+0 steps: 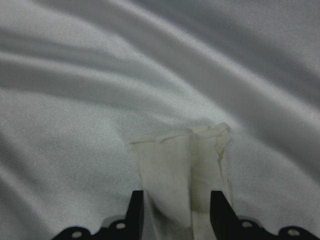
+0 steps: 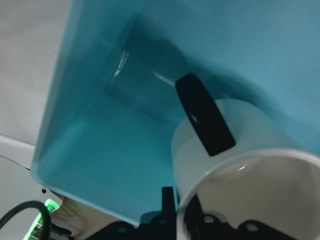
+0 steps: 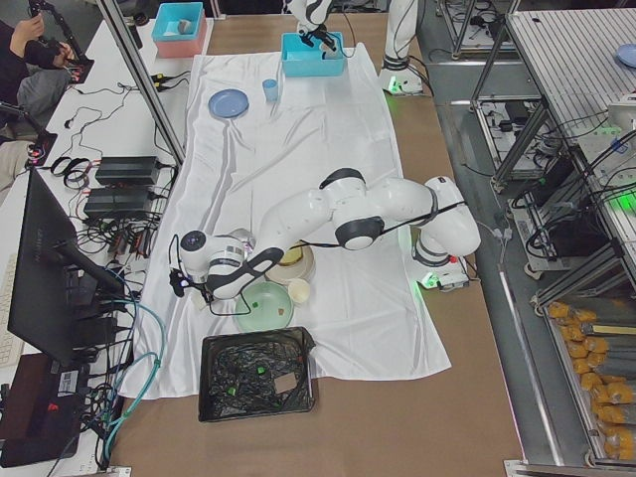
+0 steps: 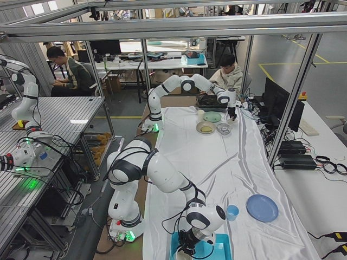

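In the left wrist view a folded off-white cloth or paper [image 1: 165, 170] lies on the white tablecloth; my left gripper is open over it, a finger either side. At the far end of the table, my right gripper holds a white cup [image 2: 235, 130] by its wall, inside or just over the blue bin [image 2: 115, 150]; the cup is tilted in that wrist view.
Near the left arm are a green plate [image 3: 263, 316], a beige plate [image 4: 206, 128], a cream cup [image 3: 299, 291] and a black-lined tray [image 3: 255, 376]. A blue plate [image 3: 228, 103] and blue cup [image 3: 270, 89] stand farther off.
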